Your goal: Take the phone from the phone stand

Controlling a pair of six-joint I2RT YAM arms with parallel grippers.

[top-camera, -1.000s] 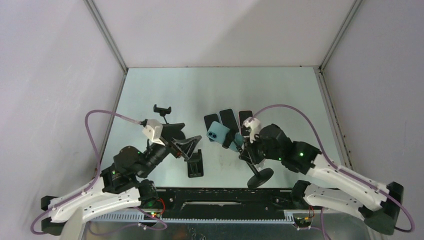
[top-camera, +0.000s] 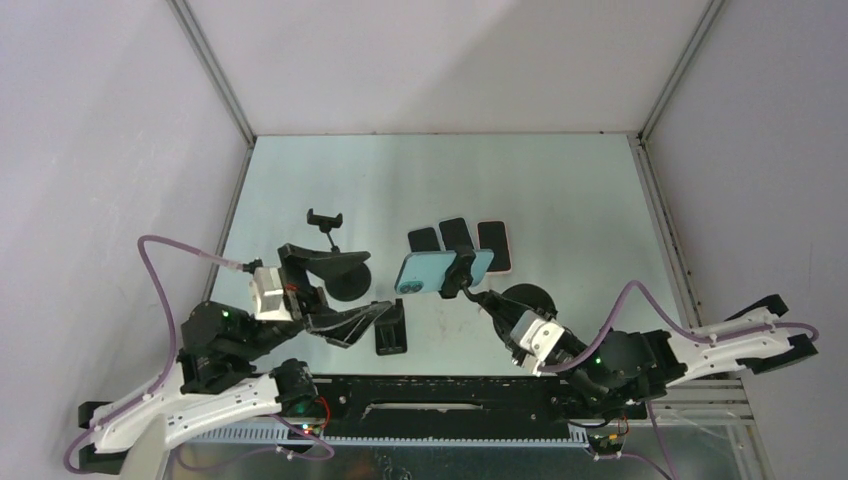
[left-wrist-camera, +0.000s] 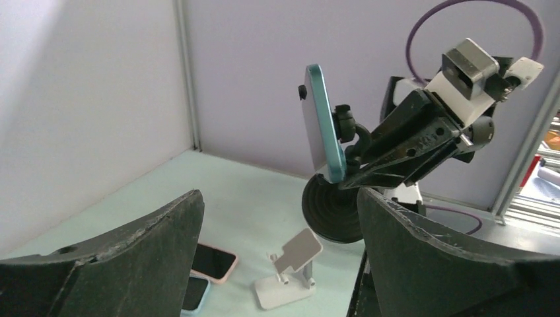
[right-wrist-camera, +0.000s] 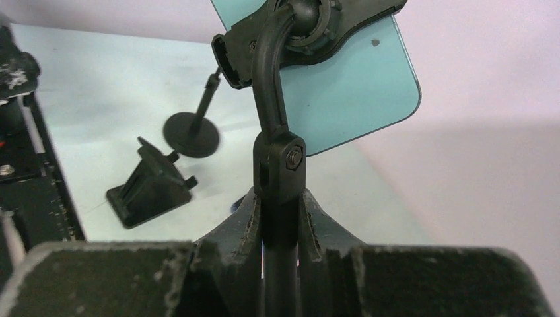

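Note:
A light-blue phone [top-camera: 420, 272] is clamped in the holder of a black round-based stand [top-camera: 523, 299]; in the left wrist view the phone [left-wrist-camera: 318, 119] appears side-on, raised above the table. My right gripper [top-camera: 480, 300] is shut on the stand's neck, whose post [right-wrist-camera: 278, 172] runs down between its fingers in the right wrist view, the phone [right-wrist-camera: 350, 86] above it. My left gripper [top-camera: 350, 292] stands open to the left of the phone, nothing between its fingers, which frame the lower half of the left wrist view.
Several dark phones [top-camera: 494, 245] lie flat at the middle. A black stand [top-camera: 348, 282] is behind my left gripper, a smaller black stand [top-camera: 390, 335] near the front edge. A white stand [left-wrist-camera: 287, 289] shows in the left wrist view. The back of the table is clear.
The right gripper and the held stand have shifted, the phone turning from tilted to level and moving slightly left, the base swinging back. The left gripper has moved, still open.

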